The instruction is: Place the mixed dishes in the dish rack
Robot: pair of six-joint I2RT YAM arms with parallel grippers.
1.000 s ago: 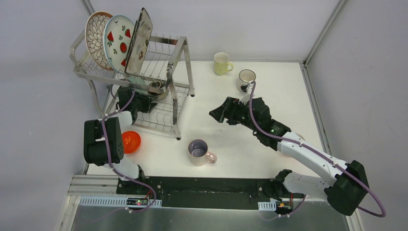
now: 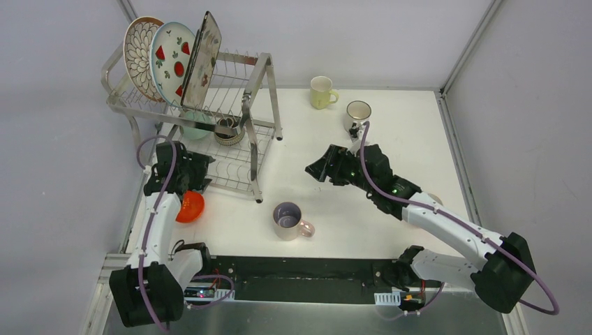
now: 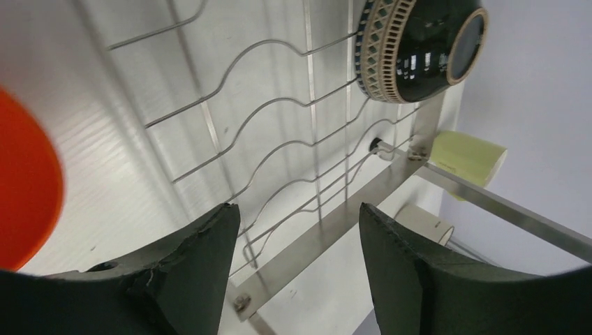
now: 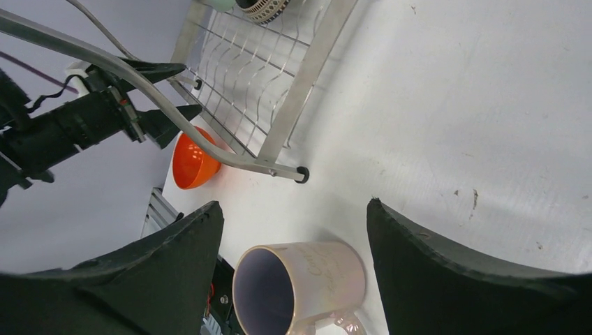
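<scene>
The metal dish rack holds three plates upright on top; its lower tier has a pale green dish and a dark patterned bowl. At the rack's front-left, my left gripper is open and empty, beside an orange bowl. My right gripper stands apart over the middle table, its fingers separated with nothing between them, near a pink-handled mug.
A yellow mug and a white mug stand at the back. The table is clear between rack and right arm. A pale item is hidden under the right arm.
My left arm has drawn back out of the rack's lower tier toward the front-left, over the orange bowl's edge. My right arm has shifted only slightly.
</scene>
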